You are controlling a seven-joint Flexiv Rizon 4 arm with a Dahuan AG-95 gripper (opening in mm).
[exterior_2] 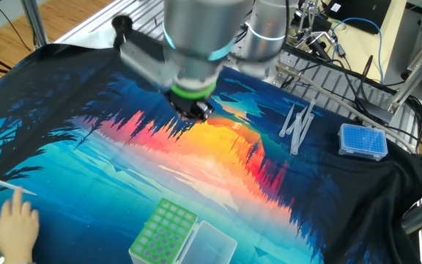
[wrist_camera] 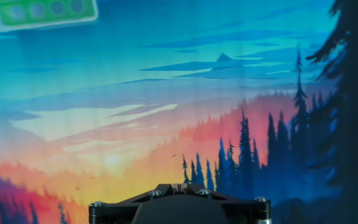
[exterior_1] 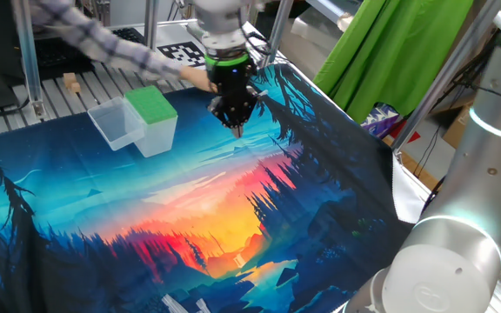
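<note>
Above the printed cloth hangs my gripper [exterior_1: 237, 132], its fingertips together and nothing visible between them. The wrist view shows the gripper at the bottom edge, also shut, with the cloth and a corner of the green-topped box beyond it. A box with a green perforated top [exterior_1: 152, 104] stands on the cloth left of the gripper, its clear lid [exterior_1: 116, 123] beside it. In exterior view 2 the green-topped box [exterior_2: 165, 229] is at the bottom; its corner shows at the wrist view's top left. Several thin pale tubes [exterior_2: 297, 130] lie together on the cloth.
A person's hand [exterior_2: 17, 226] reaches over the cloth by a single thin pale tube [exterior_2: 6, 183]. A blue rack in a clear box [exterior_2: 363, 141] stands at the right. The middle of the cloth [exterior_1: 198, 209] is clear.
</note>
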